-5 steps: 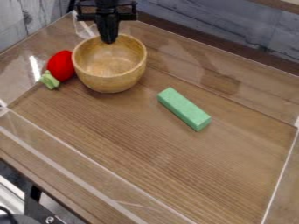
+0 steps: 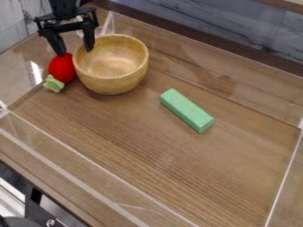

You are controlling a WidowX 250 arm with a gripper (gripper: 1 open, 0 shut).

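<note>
My gripper (image 2: 69, 34), dark and open, is at the upper left, above a red strawberry-like object (image 2: 60, 66) with a green top (image 2: 55, 83). It is at the left rim of a yellow bowl (image 2: 112, 66). The bowl looks empty. Whether the fingers touch the rim or the red object is unclear.
A green block (image 2: 186, 110) lies on the wooden table (image 2: 213, 177) right of centre. The lower and right parts of the table are clear.
My gripper has moved left from over the bowl's middle toward the upper left, beside the red object. The bowl and objects look nearly unmoved.
</note>
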